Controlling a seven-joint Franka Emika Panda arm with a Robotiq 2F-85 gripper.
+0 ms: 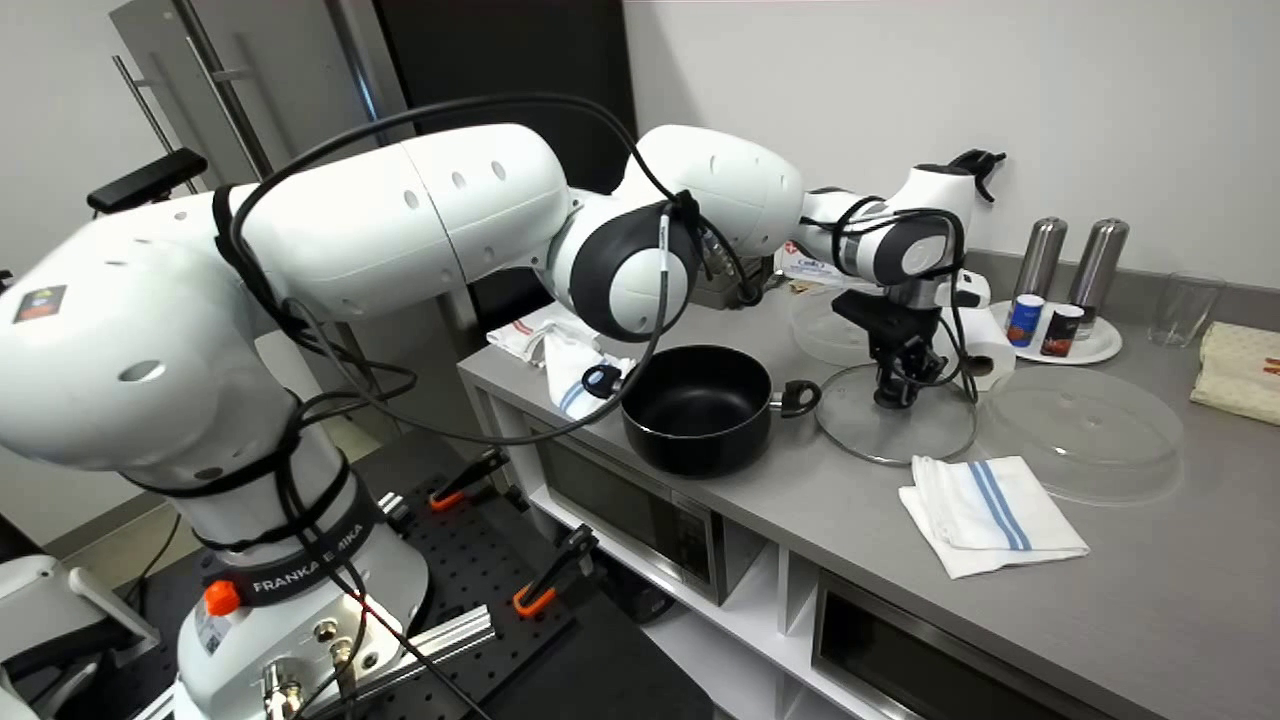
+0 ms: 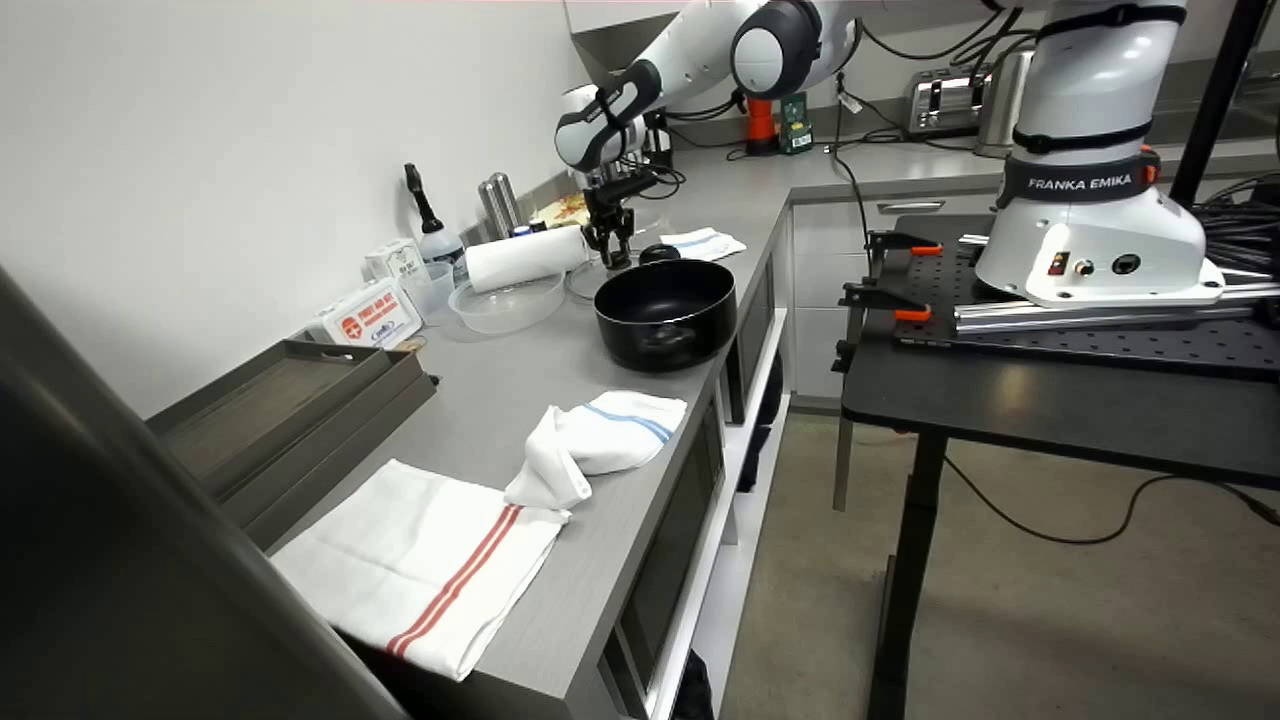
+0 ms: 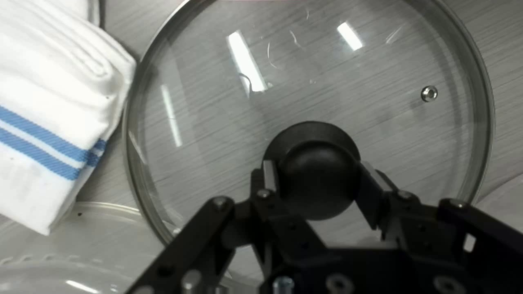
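Observation:
A round glass lid (image 3: pixel 211 117) with a metal rim and a black knob (image 3: pixel 318 176) fills most of the wrist view. My gripper is shut on that knob, one finger on either side of it. In exterior view 1 the lid (image 1: pixel 853 426) is at or just above the counter; whether it touches cannot be told. The black pot (image 1: pixel 699 446) stands uncovered and empty, to the left of the lid in that view, one handle pointing toward it.
A folded white towel with blue stripes (image 1: pixel 1005 516) and a clear plastic cover (image 1: pixel 1086 432) lie close by the lid. Behind the gripper is a paper roll (image 1: pixel 990 348). A white plate (image 1: pixel 1098 348) holds shakers. Bare counter (image 1: pixel 828 516) lies in front of the lid.

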